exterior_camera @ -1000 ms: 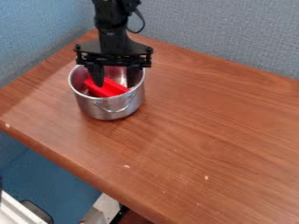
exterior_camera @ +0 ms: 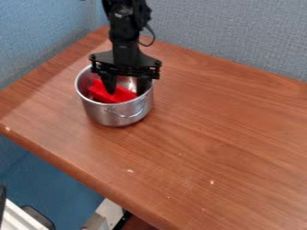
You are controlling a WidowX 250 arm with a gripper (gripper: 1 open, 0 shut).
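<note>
A steel pot [exterior_camera: 115, 113] stands on the wooden table near its left side. Inside it lies a red object [exterior_camera: 108, 92], partly hidden by the rim and by my black gripper [exterior_camera: 125, 83]. The gripper reaches down from above into the pot, its fingers apart on either side over the red object; whether they touch it I cannot tell.
The table [exterior_camera: 216, 135] is clear to the right and front. Blue-grey walls bound it at the back and left. At the lower left, off the table, some white and grey hardware shows.
My gripper has moved slightly down and to the right over the pot, and the pot appears shifted slightly right. The red object is a little more covered.
</note>
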